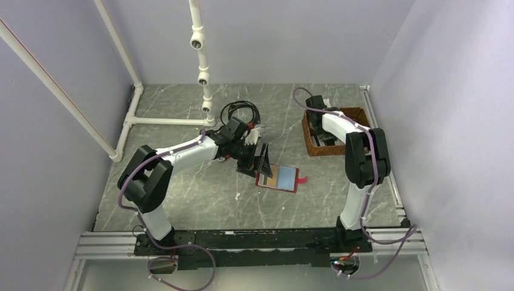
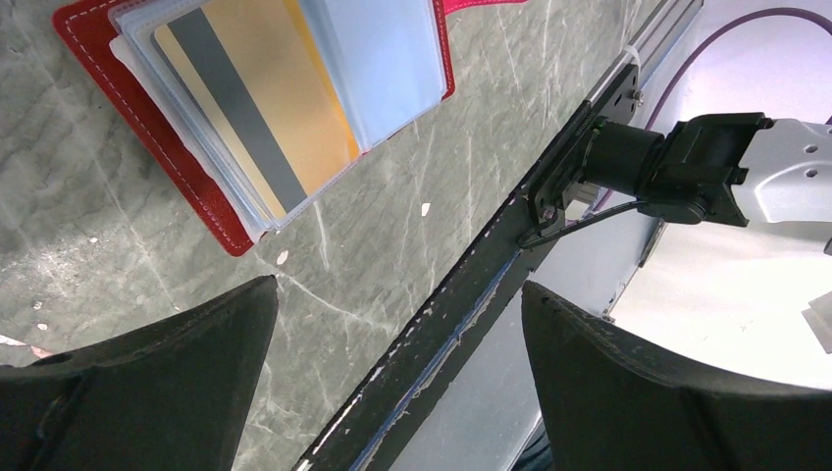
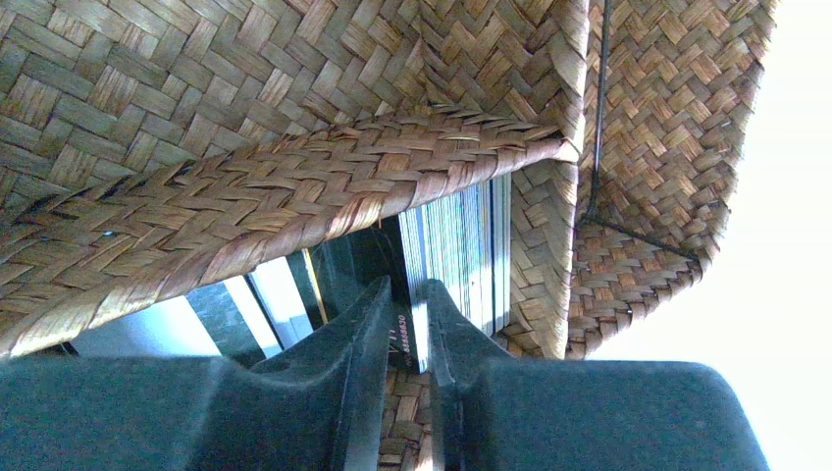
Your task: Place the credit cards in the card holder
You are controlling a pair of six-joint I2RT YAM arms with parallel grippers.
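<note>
The red-edged card holder [image 1: 296,185] lies unfolded on the table, its clear sleeves facing up. In the left wrist view a gold card with a grey stripe [image 2: 257,98] shows in one sleeve. My left gripper hangs over the holder's near side, wide open and empty. Inside the woven basket [image 1: 328,150], my right gripper has its fingertips a narrow gap apart. A black card with red print [image 3: 404,339] shows in that gap; whether the fingers touch it I cannot tell. Several white-edged cards [image 3: 471,245] stand packed beside it.
The basket's woven rim [image 3: 294,211] runs close across my right fingers. A coiled black cable [image 1: 242,106] lies behind my left arm. A pink tab [image 1: 303,180] sticks out from the holder. The front table area is clear.
</note>
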